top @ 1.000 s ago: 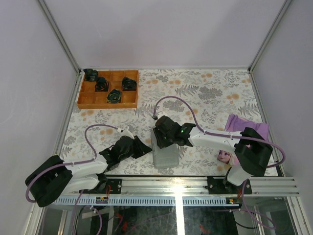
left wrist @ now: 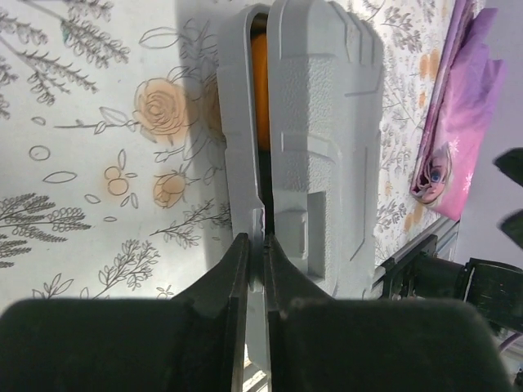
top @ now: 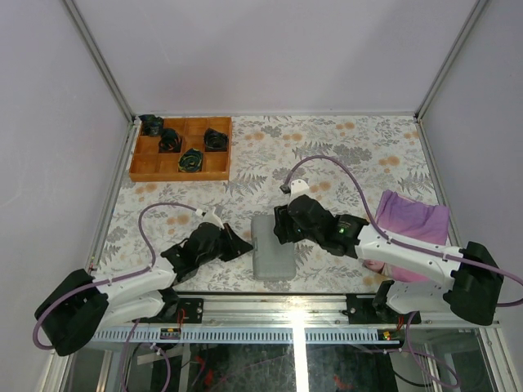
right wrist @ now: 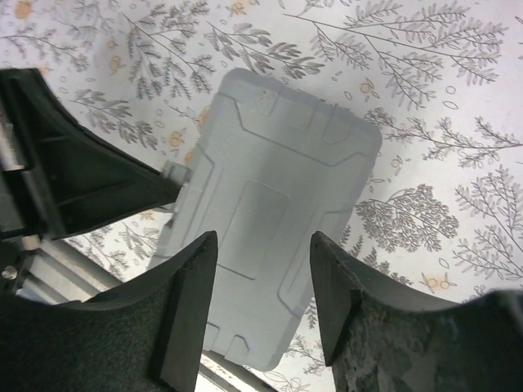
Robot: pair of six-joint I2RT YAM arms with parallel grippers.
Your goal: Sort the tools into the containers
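A grey plastic case lies near the front middle. My left gripper is shut on its left edge; the left wrist view shows the case slightly parted there, with orange inside. My right gripper hangs above the case, part open, its fingers empty over the lid. An orange wooden tray with several compartments, some holding dark bundled items, stands at the back left.
A purple and pink cloth bag lies at the right. The patterned surface at the back right is clear. Metal rails run along the front edge.
My right gripper has moved a little to the right over the case, and its arm has swung toward the front. My left gripper stays at the case's left edge.
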